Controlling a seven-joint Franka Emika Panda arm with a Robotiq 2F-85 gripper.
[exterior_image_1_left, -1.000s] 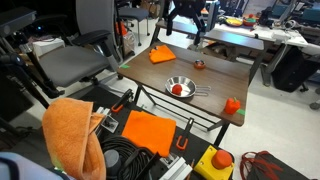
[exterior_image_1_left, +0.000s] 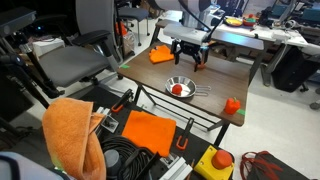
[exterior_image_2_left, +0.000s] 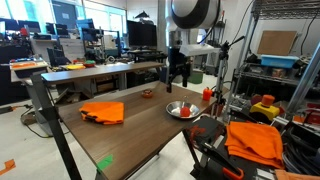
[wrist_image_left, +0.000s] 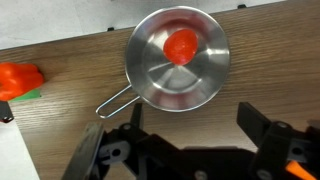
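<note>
A round metal pan (wrist_image_left: 160, 85) with a wire handle rests on the wooden table, a red ball-like item (wrist_image_left: 181, 46) lying inside it. Exterior view 1 shows the same pan (exterior_image_1_left: 187, 83) near the table's front edge. My gripper is open, its two dark fingers wide apart and nothing visible between them. In exterior view 2 the gripper (exterior_image_2_left: 178, 82) hangs over the table, behind the pan and clear of it. Another red item (wrist_image_left: 20, 79) stands beside a strip of green tape at the table's corner, left of the pan in the wrist view.
An orange cloth (exterior_image_2_left: 103, 112) lies on the far part of the table. On the floor side are another orange cloth (exterior_image_1_left: 148, 131), cables and a yellow box (exterior_image_1_left: 213, 165). A grey chair (exterior_image_1_left: 70, 65) stands to the left. Bare wood surrounds the pan.
The gripper has come down from high above the back of the table toward its surface, nearer the pan. The pan, red items and cloths have stayed put.
</note>
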